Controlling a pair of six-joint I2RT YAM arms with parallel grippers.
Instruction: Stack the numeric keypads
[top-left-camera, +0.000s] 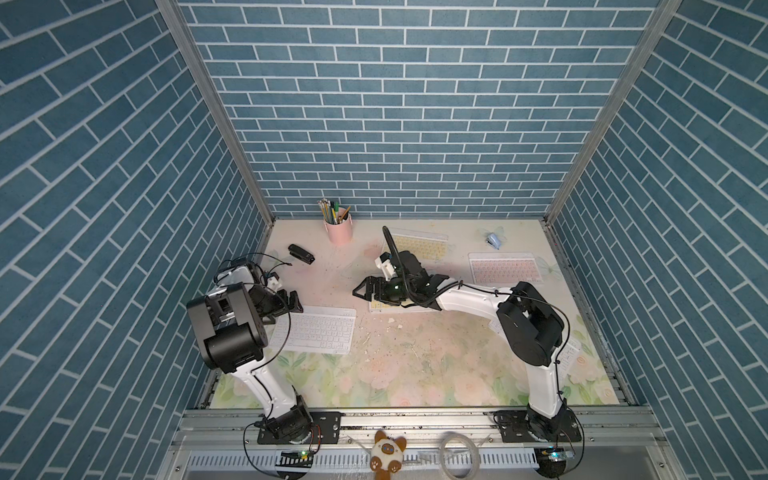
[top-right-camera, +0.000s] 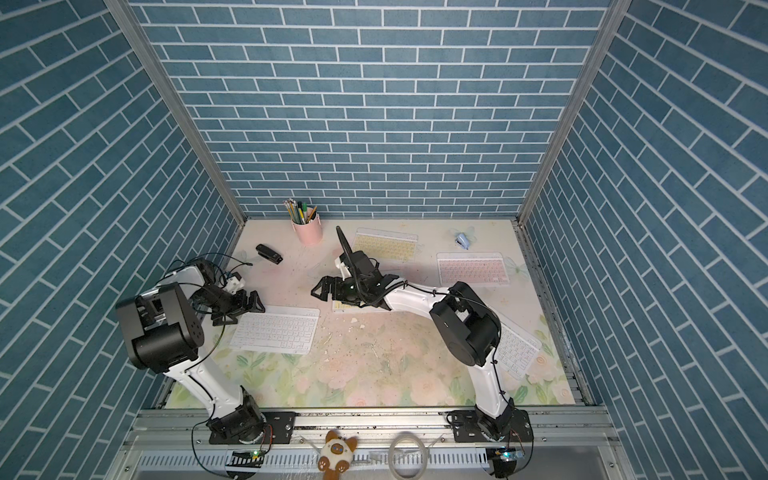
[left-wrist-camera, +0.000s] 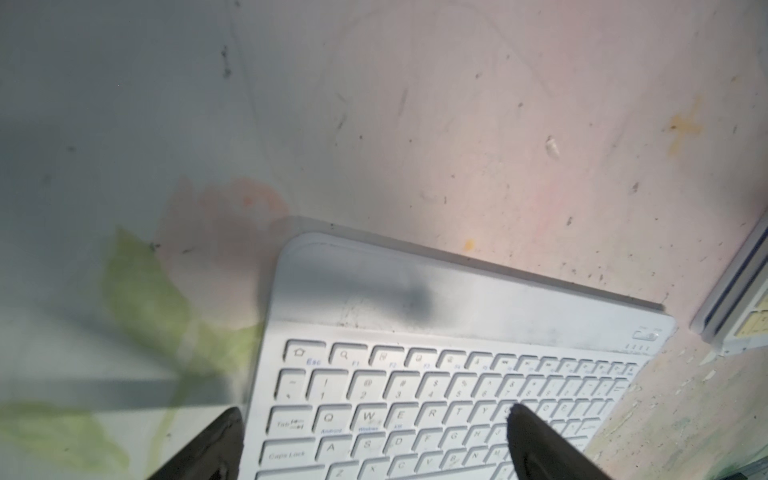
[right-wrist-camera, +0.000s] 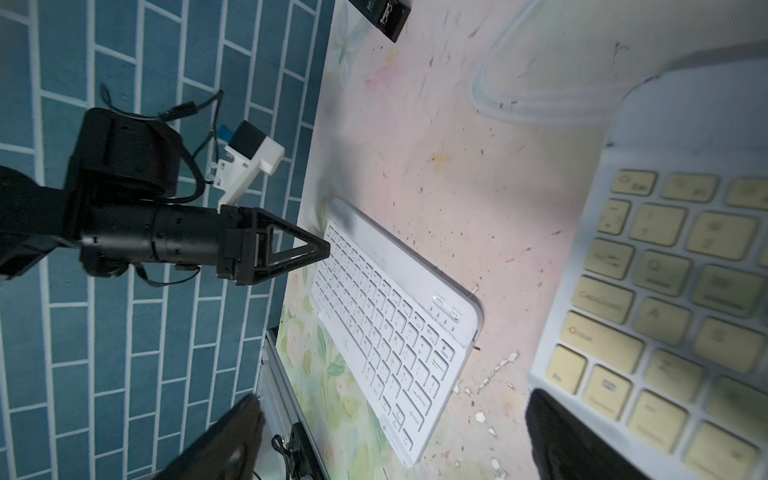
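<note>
A white keypad (top-left-camera: 313, 329) lies at front left, with my left gripper open over its far-left part. The yellow-keyed keypad in the middle is mostly hidden under my right arm in the top views and appears stacked on another board in the left wrist view. My right gripper stands open at its left end, with nothing seen between its fingers. A second yellow-keyed keypad (top-left-camera: 418, 242) lies at the back, a pink-keyed keypad (top-left-camera: 504, 269) at right, and another white keypad (top-right-camera: 517, 349) at front right, partly behind the right arm.
A pink pen cup (top-left-camera: 339, 230) stands at the back left, a black stapler (top-left-camera: 301, 254) before it. A small blue object (top-left-camera: 493, 240) sits at the back right. The front middle of the table (top-left-camera: 416, 368) is clear apart from small marks or flakes.
</note>
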